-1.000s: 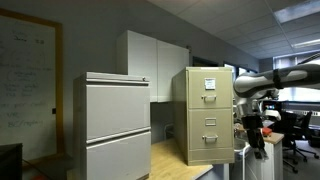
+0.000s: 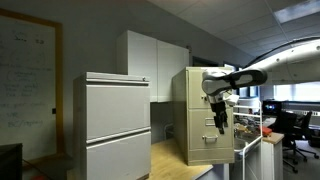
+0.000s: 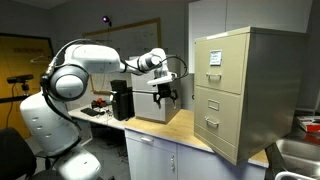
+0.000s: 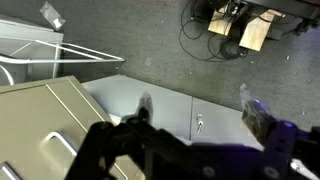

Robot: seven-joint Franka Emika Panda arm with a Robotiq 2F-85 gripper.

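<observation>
My gripper (image 3: pixel 166 100) points downward, its fingers spread wide with nothing between them. In exterior view 1 it is the dark shape (image 2: pixel 219 126) in front of the tan filing cabinet (image 2: pixel 204 155), toward its right side. The same tan cabinet (image 3: pixel 217 127) stands on the counter in exterior view 2, with its drawer fronts closed. From the wrist view, the tan cabinet (image 4: pixel 40 125) with its metal handles is at lower left, beside the open fingers (image 4: pixel 144 112). Contact between gripper and cabinet cannot be made out.
A grey two-drawer cabinet (image 2: pixel 117 125) stands left on the wooden counter (image 2: pixel 172 163). Below the wrist are white base cabinet fronts (image 4: pixel 172 106) and open floor (image 4: pixel 165 45), with cables (image 4: pixel 205 30) at the top. A sink (image 3: pixel 300 153) lies at the right.
In exterior view 1, the arm and gripper have moved left, from right of the tan cabinet to in front of its drawer fronts. The cabinets have not moved.
</observation>
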